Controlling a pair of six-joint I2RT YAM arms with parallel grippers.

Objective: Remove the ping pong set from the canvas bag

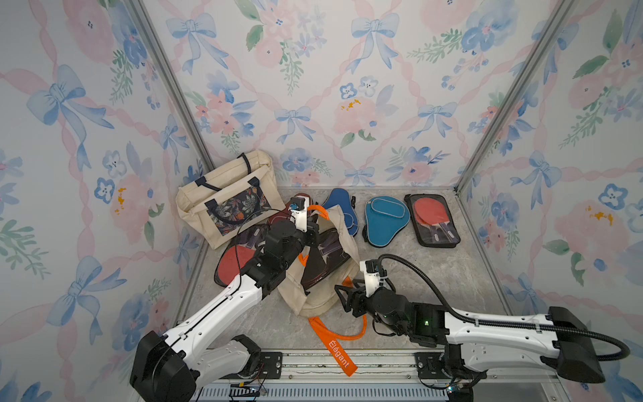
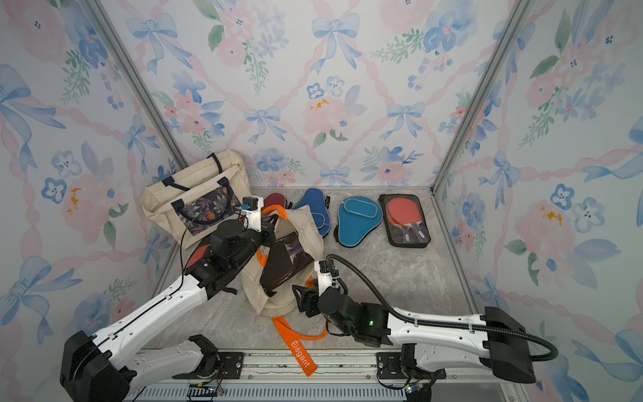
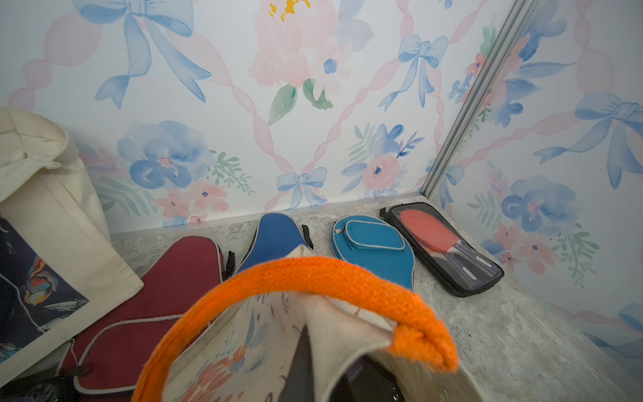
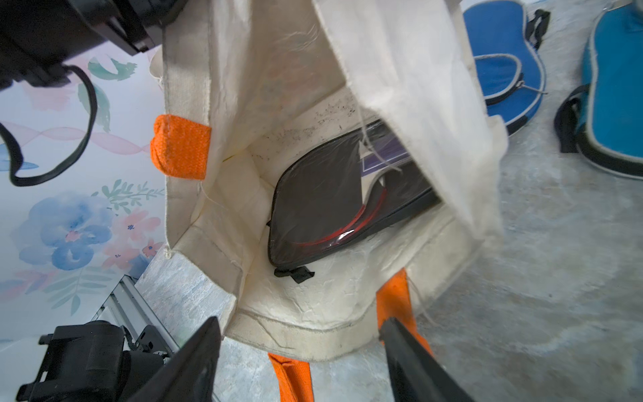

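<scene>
The cream canvas bag [image 1: 314, 305] lies at centre with its mouth toward the front; an orange handle [image 3: 301, 271] arches over its far side. Inside rests the ping pong set [image 4: 321, 201], a dark case with a clear cover, partly behind a canvas flap. My left gripper [image 1: 312, 231] is shut at the bag's upper rim, with the cloth bunched around its mostly hidden fingertips. Facing the mouth, my right gripper stands open, nothing between its fingers. The bag's lower rim and an orange strap show just beyond them.
A second canvas bag [image 1: 231, 197] stands at the back left, near a red paddle case [image 3: 167, 281]. Blue [image 1: 341, 207] and teal [image 1: 386, 221] cases and a clear-topped paddle set [image 1: 433, 221] line the back. Floor at the right is clear.
</scene>
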